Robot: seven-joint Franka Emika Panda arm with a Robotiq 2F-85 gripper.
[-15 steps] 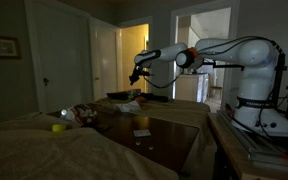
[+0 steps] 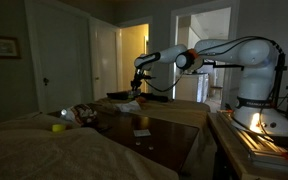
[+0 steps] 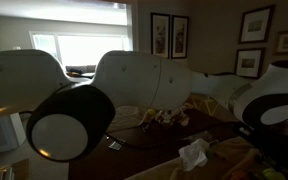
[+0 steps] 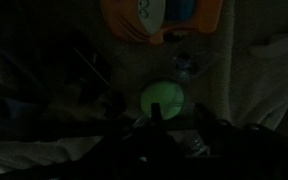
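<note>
My gripper (image 2: 136, 86) hangs at the far side of the table, low over the things lying there. In the wrist view, a round green object (image 4: 162, 97) lies just beyond the dark gripper parts at the bottom, near the middle of the frame. That view is too dark to tell whether the fingers touch it or how far apart they stand. In exterior view 2 the arm hides the gripper.
An orange container (image 4: 162, 30) with blue and pale items lies close by. A crumpled white item (image 3: 194, 154) rests on the cloth at the far side of the table. Toward the left of the table is a yellow object (image 2: 58, 128). The brown tabletop (image 2: 164, 143) is mostly clear.
My gripper has come down a little toward the things at the far side of the table. The objects on the table look unmoved.
</note>
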